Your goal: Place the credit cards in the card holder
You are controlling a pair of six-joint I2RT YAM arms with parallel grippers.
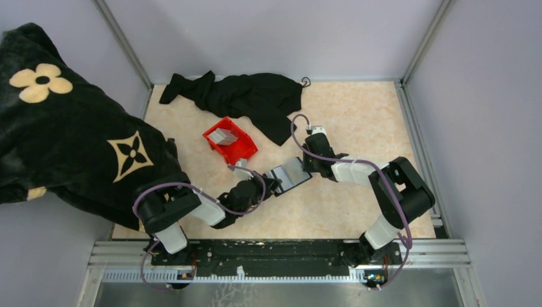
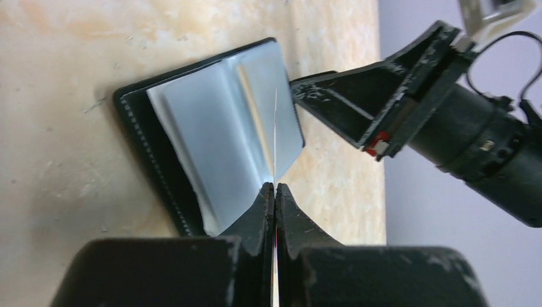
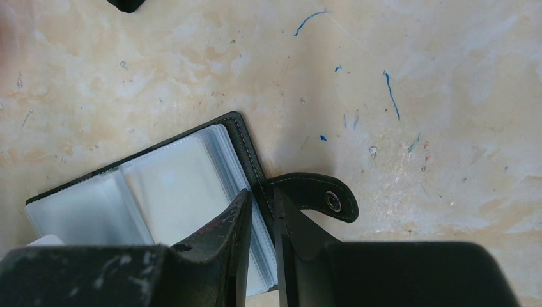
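Observation:
The card holder (image 1: 289, 173) lies open on the table, its black cover and clear sleeves (image 2: 204, 141) showing, strap with snap (image 3: 319, 198) to one side. My left gripper (image 1: 273, 183) is at the holder's near-left end; in its wrist view the fingertips (image 2: 265, 195) are together over the sleeves, shut, with a thin pale line between the fingers. My right gripper is at the holder's other end, fingertips slightly apart over its edge beside the strap; whether it grips the edge is unclear. White cards (image 1: 222, 136) sit in the red tray.
The red tray (image 1: 246, 150) stands behind the holder to the left. A black cloth (image 1: 255, 96) lies along the back, and a large black patterned plush (image 1: 70, 141) covers the left side. The table's back right is clear.

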